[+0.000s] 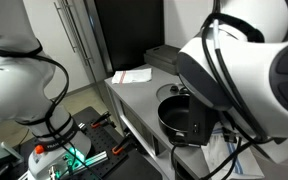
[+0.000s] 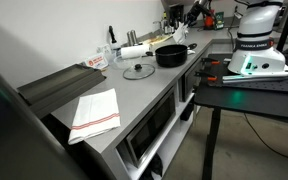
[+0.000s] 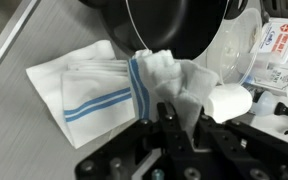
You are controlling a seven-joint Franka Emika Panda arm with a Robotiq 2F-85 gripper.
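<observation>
In the wrist view my gripper is shut on a bunched white cloth [image 3: 172,75]. A blue stripe runs down the held cloth's left side. A folded white towel with blue stripes [image 3: 84,88] lies on the counter just left of it; whether the two are separate pieces I cannot tell. The black pot [image 3: 179,22] sits beyond the held cloth, its visible inside dark and bare. From exterior view 1, the pot [image 1: 172,116] stands beside the large white arm, and the striped towel [image 1: 222,152] lies at the counter's near end. The arm hides the fingertips there.
A glass lid [image 2: 139,71] lies on the counter beside the pot [image 2: 171,55]. Another white cloth [image 2: 95,113] rests at the counter's far end. A white paper roll [image 3: 227,102] and packages [image 3: 280,38] are close to the gripper. Open counter [image 2: 134,95] lies between cloth and pot.
</observation>
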